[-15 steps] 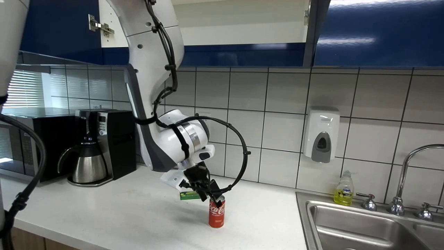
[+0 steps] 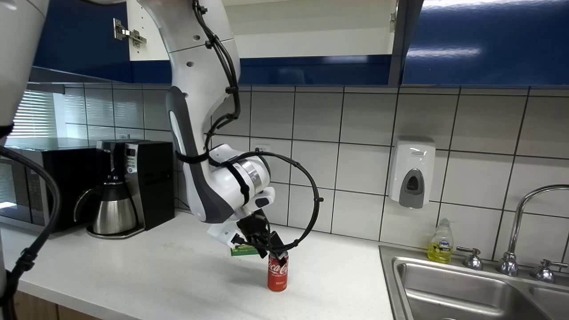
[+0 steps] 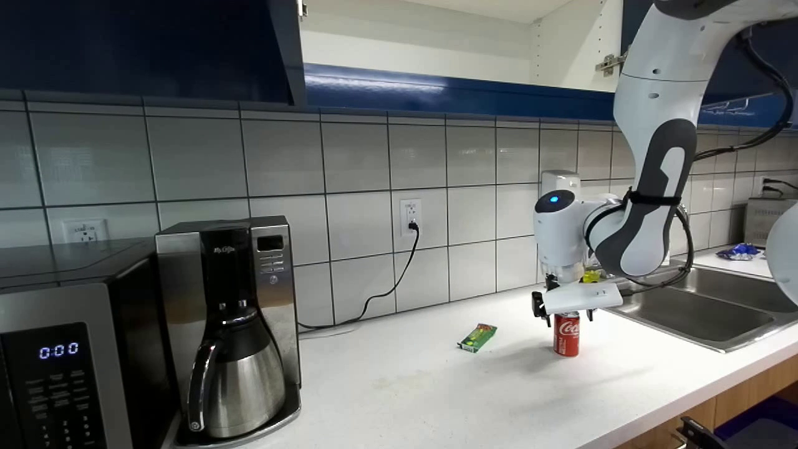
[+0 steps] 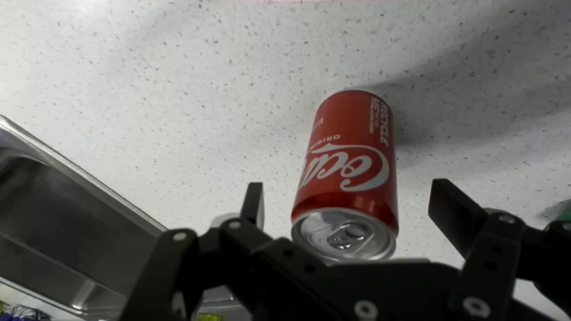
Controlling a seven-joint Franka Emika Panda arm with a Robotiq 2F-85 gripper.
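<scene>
A red Coca-Cola can (image 2: 278, 275) stands upright on the white counter (image 3: 419, 389). My gripper is open, its black fingers spread wide. In the wrist view the can (image 4: 350, 160) shows between the two fingertips, with a gap on either side and its silver top nearest the gripper. Exterior view 2 has the gripper (image 3: 566, 310) at the height of the can's top, which is partly hidden behind the white camera housing. A small green box (image 3: 477, 337) lies flat on the counter, to the left of the can in that view.
The steel sink (image 2: 453, 282) lies to the right of the can, with a yellow soap bottle (image 2: 441, 242) at its rear edge. A coffee maker (image 3: 232, 322) and a microwave (image 3: 75, 344) occupy the left. Between coffee maker and green box the counter is clear.
The arm has shifted slightly to the right in exterior view 1, while the gripper stays close to the can's top. Neither the can nor the green box has visibly moved.
</scene>
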